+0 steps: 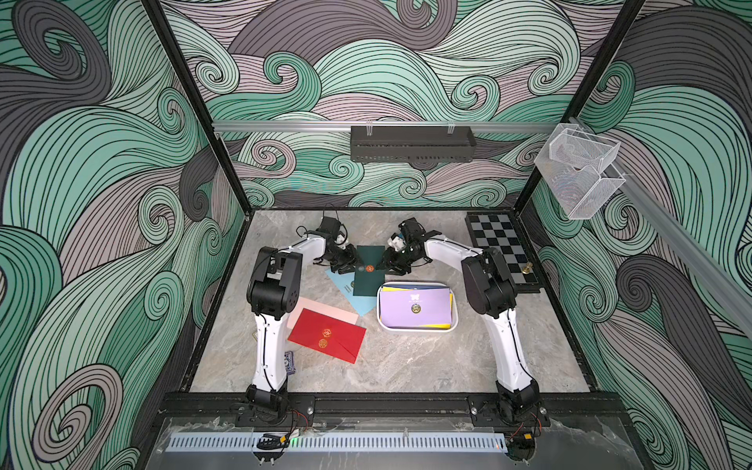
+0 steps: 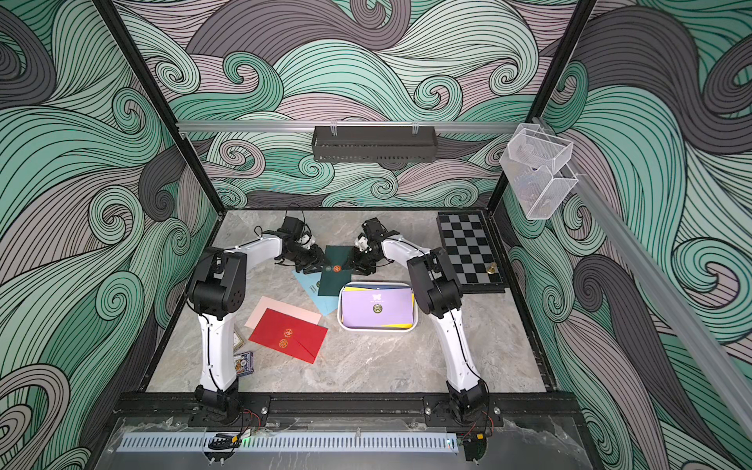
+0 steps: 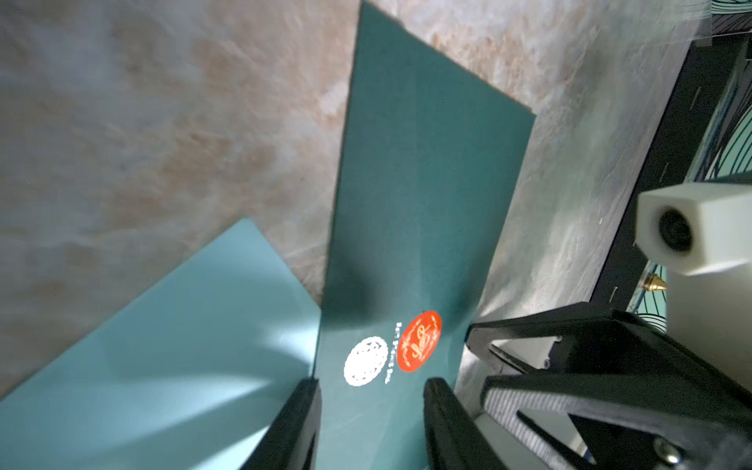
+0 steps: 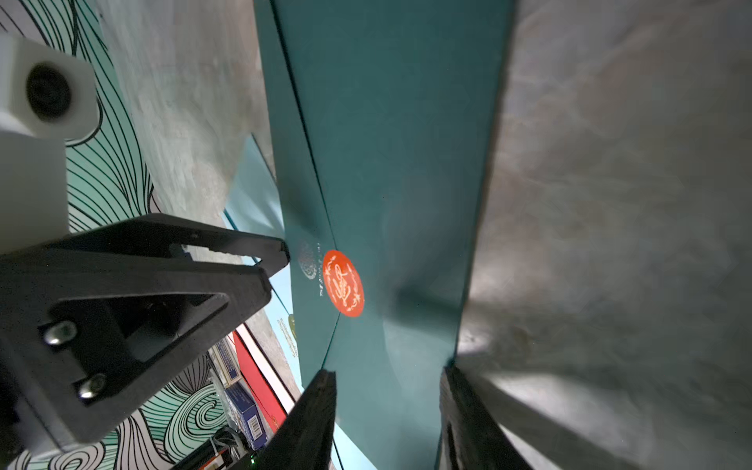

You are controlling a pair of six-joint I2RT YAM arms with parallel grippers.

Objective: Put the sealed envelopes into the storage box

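Note:
The dark green envelope, with a red seal, lies flat at the middle of the table, partly over a light blue envelope. My left gripper is at its left side, fingers part open; envelope surface shows between and below the fingers. At its right side my right gripper stands open, one finger near the right edge. Contact cannot be told. A red envelope lies over a pink envelope at the left front. The white storage box holds a lavender envelope on top of yellow and blue ones.
At the back right lies a chessboard with a small gold-coloured object on it. A small card box sits near the left arm's base. Bare table lies in front of the storage box and behind the green envelope.

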